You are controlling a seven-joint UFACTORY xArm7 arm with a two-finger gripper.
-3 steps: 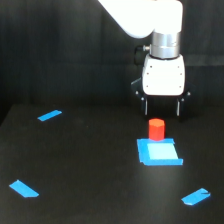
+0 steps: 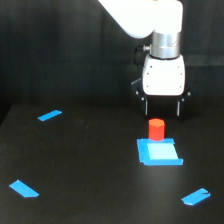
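A small red block (image 2: 156, 129) stands upright at the far edge of a white square (image 2: 162, 152) bordered in blue tape, overlapping that edge in the picture. My gripper (image 2: 163, 106) hangs from the white arm just above and behind the red block in the picture. Its two dark fingers are wide apart, with nothing between them. The exact gap in depth between the fingers and the block cannot be judged from this view.
Strips of blue tape lie on the dark table: one at the far left (image 2: 50, 115), one at the front left (image 2: 23, 188) and one at the front right (image 2: 196, 197). The left and middle of the table are clear. A dark curtain (image 2: 60, 50) hangs behind.
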